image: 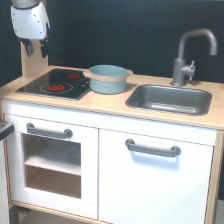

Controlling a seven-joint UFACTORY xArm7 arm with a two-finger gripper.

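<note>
My gripper (37, 48) hangs at the upper left, above and behind the stove's left side. Two dark fingers appear spread with a gap between them, and nothing shows in it. On the counter a grey-blue pot (107, 80) with tan handles stands upright at the right edge of the black stovetop (57, 84). Well apart from the gripper, it is not being touched.
The sink (169, 98) with its grey faucet (186, 60) takes up the right side. Below are a closed white cabinet door (155, 180) and an oven door (50, 132) with a see-through opening. Bare wooden counter (85, 103) runs along the front.
</note>
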